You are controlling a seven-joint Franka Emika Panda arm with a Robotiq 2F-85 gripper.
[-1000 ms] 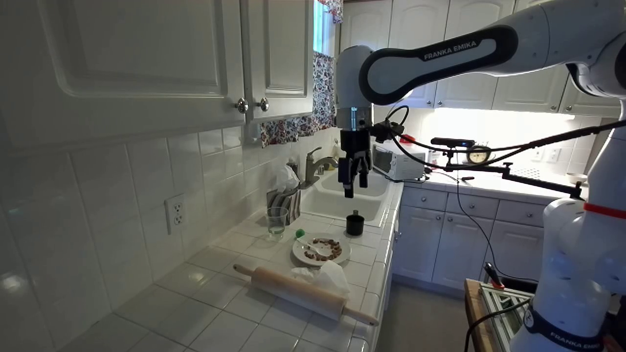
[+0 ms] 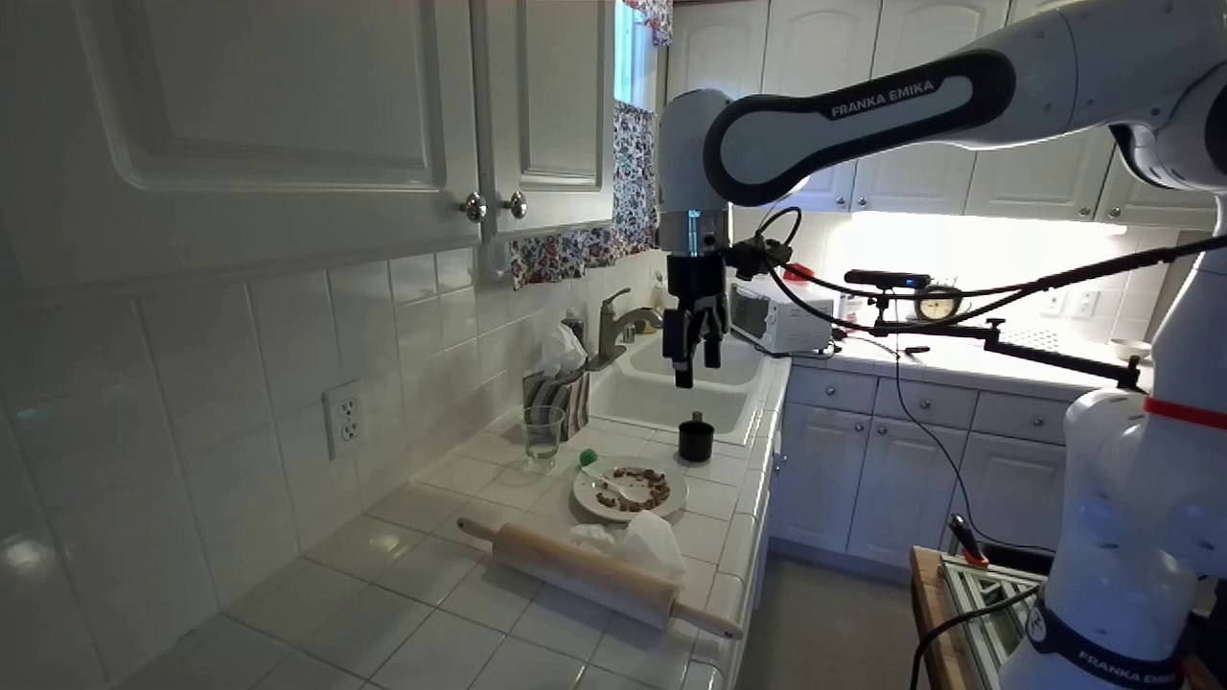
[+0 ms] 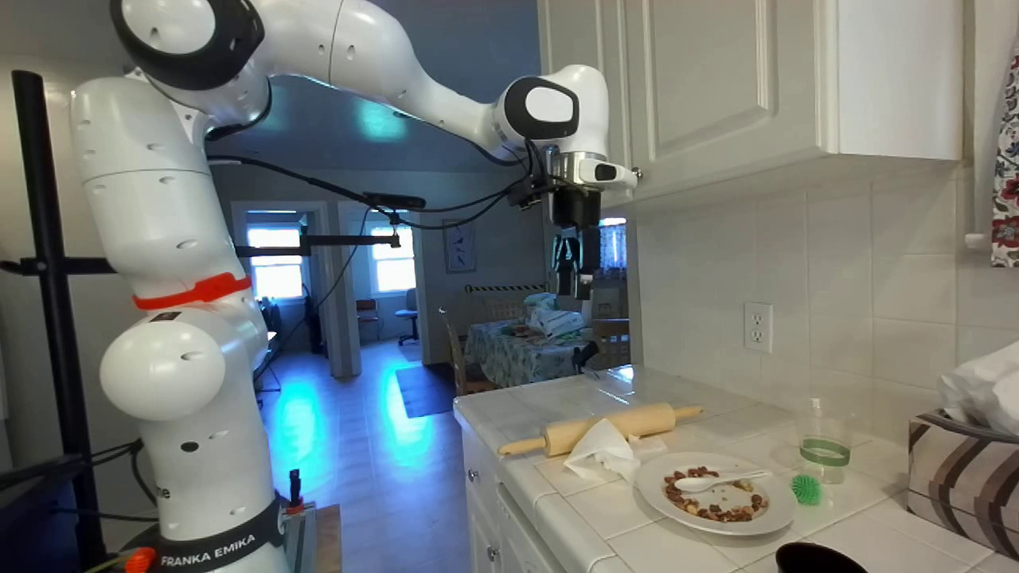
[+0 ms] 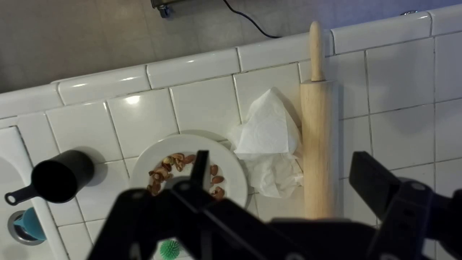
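Note:
High above the tiled counter hangs my gripper, fingers spread wide in the wrist view and nothing between them. Below it lie a white plate (image 4: 236,173) of nuts with a white spoon (image 3: 712,481) on it, a crumpled white napkin (image 4: 265,130), and a wooden rolling pin (image 4: 318,143). The napkin sits between plate and pin. A small black cup (image 2: 695,441) with a handle stands near the sink. Beside the plate are a spiky green ball (image 3: 806,490) and a clear glass (image 2: 543,438). My gripper's body hides part of the plate in the wrist view.
The sink (image 2: 667,391) with its faucet (image 2: 615,328) lies past the cup. A striped tissue box (image 3: 960,477) stands against the wall. Cabinets (image 2: 552,115) overhang the counter. Bare tiles (image 2: 345,621) extend on the rolling pin's far side from the plate.

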